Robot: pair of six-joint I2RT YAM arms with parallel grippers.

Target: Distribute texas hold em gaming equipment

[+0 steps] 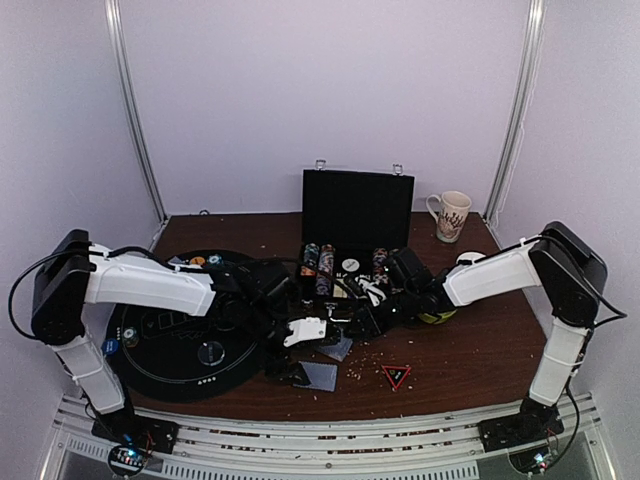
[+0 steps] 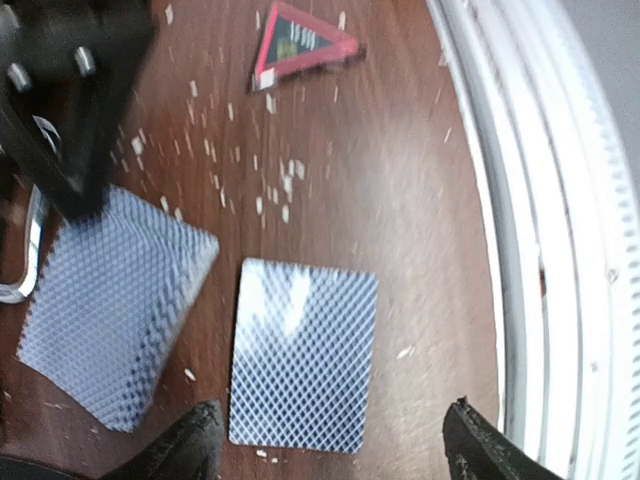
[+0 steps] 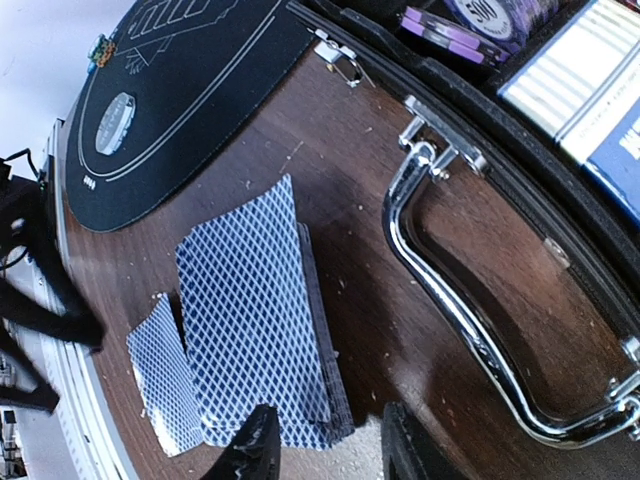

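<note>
Two blue-patterned card packs lie on the wood before the chip case [image 1: 357,205]: a flat one [image 2: 300,350] and a thicker, skewed one [image 3: 245,310], beside the case's metal handle [image 3: 450,310]. My left gripper is open over the table's front, just short of the flat cards, nothing between its fingers. My right gripper is open at the near edge of the thicker pack, nothing visible held. The black poker mat [image 1: 170,370] is at the left, partly hidden by the left arm.
A red-edged triangle [image 1: 395,377] lies right of the cards. A mug [image 1: 450,218] and white disc [image 1: 470,258] stand at the back right. The front right of the table is dotted with pale specks near the triangle.
</note>
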